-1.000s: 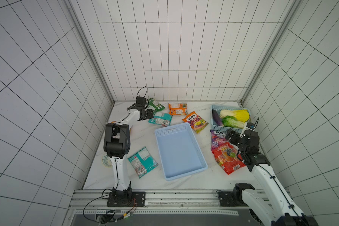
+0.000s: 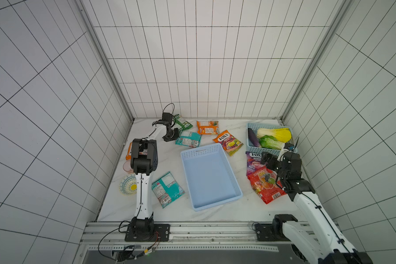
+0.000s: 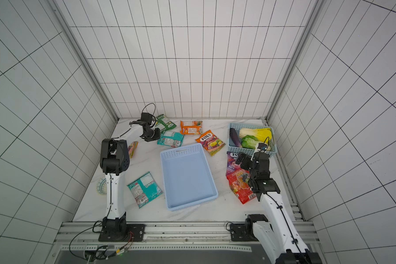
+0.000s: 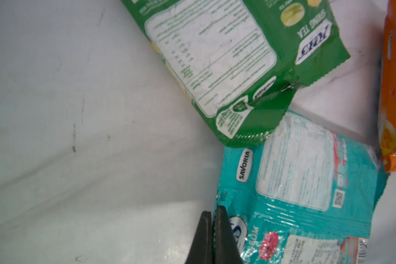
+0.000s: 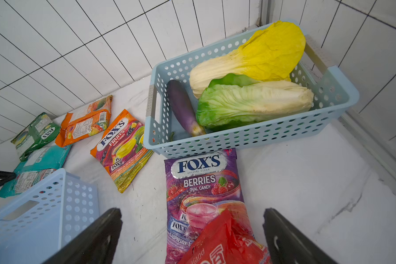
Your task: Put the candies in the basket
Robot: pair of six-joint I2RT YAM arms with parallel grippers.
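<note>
My left gripper is shut at the left edge of a teal candy bag (image 4: pixel 294 171); whether that edge is pinched is unclear. A green bag (image 4: pixel 206 57) and an orange bag (image 4: pixel 393 110) lie beside it. Another teal bag (image 2: pixel 167 189) lies near the empty blue basket (image 2: pixel 209 176). An orange FOX'S bag (image 5: pixel 121 149), a purple bag (image 5: pixel 200 193) and a red bag (image 5: pixel 224 246) lie around the basket's back and right. My right gripper is open over the purple and red bags.
A crate (image 5: pixel 250 127) of cabbages and an eggplant stands at the back right. A patterned plate (image 2: pixel 127 184) and another orange packet (image 3: pixel 132 149) lie on the left. The front left table and the area right of the purple bag have bare patches.
My left arm has shifted slightly right since a second ago, its gripper at the back teal bag, which has moved very slightly. My right arm has moved slightly.
</note>
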